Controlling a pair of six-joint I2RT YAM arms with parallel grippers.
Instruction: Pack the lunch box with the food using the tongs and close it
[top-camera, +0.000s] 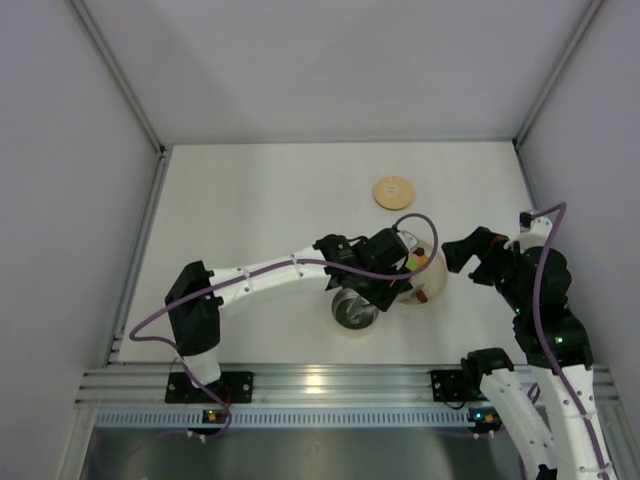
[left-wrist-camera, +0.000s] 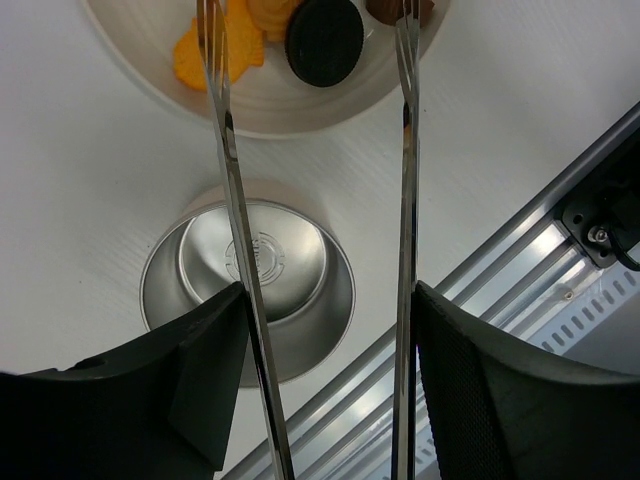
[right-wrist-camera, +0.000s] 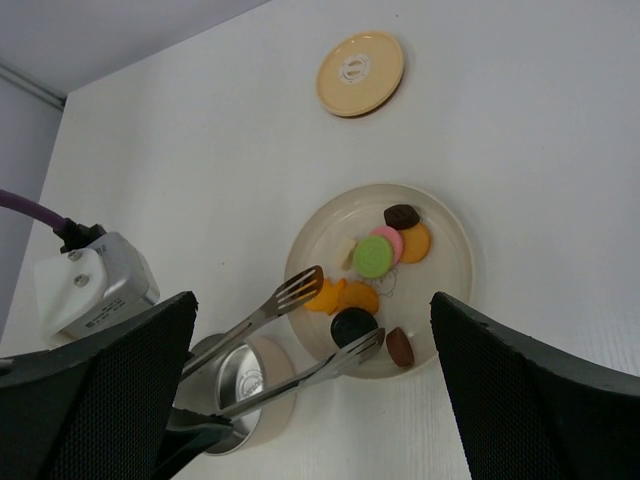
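Note:
A cream plate (right-wrist-camera: 448, 280) holds toy food: a green disc (right-wrist-camera: 373, 257), pink and orange pieces, a black disc (left-wrist-camera: 324, 42), brown pieces. My left gripper is open with fork-tipped tongs over the plate's near part, around the black disc, none visibly held. Below them a steel container (left-wrist-camera: 170, 290) with a shiny interior stands next to the plate. My right gripper (top-camera: 475, 250) is open at the table's right side; its dark fingers frame the bottom of the right wrist view.
A round tan lid (top-camera: 393, 192) lies behind the plate. The table's left half (top-camera: 220, 200) is clear. A metal rail (top-camera: 310, 382) runs along the front edge.

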